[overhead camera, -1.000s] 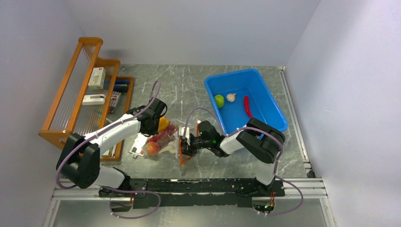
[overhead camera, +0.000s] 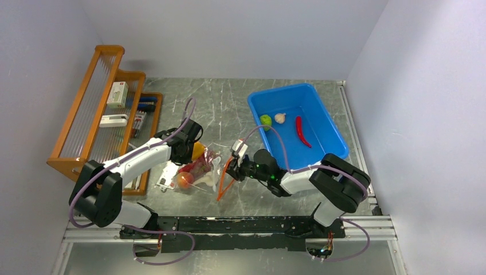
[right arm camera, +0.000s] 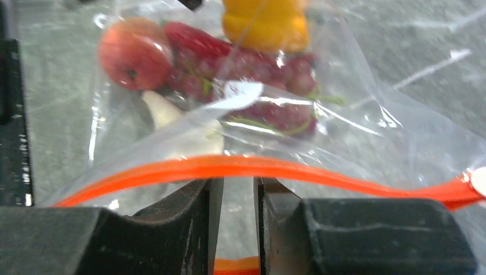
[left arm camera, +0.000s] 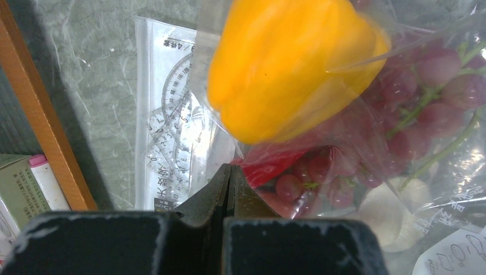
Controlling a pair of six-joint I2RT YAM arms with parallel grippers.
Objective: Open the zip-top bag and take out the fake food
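Note:
A clear zip-top bag (overhead camera: 207, 182) lies at the left-centre of the table, its orange zip edge (right arm camera: 252, 166) spread apart into a mouth facing right. Inside show a yellow pepper (left arm camera: 286, 69), red grapes (left arm camera: 401, 86), a red chili (left arm camera: 269, 172), a peach-like fruit (right arm camera: 136, 54) and a pale piece (right arm camera: 192, 134). At the bag's closed side my left gripper is shut on what looks like the plastic edge. My right gripper stands partly open at the mouth, one orange strip beyond its fingertips, the other low between its fingers. I see no food between them.
A blue bin (overhead camera: 292, 143) on the right holds a green fruit (overhead camera: 266, 120), a garlic bulb (overhead camera: 279, 118) and a red chili (overhead camera: 302, 133). A wooden shelf (overhead camera: 109, 103) stands left. The back middle of the table is clear.
My right gripper has shifted slightly right and changed its angle at the bag's mouth, and the orange edge has opened and swung with it. The left arm has stayed still.

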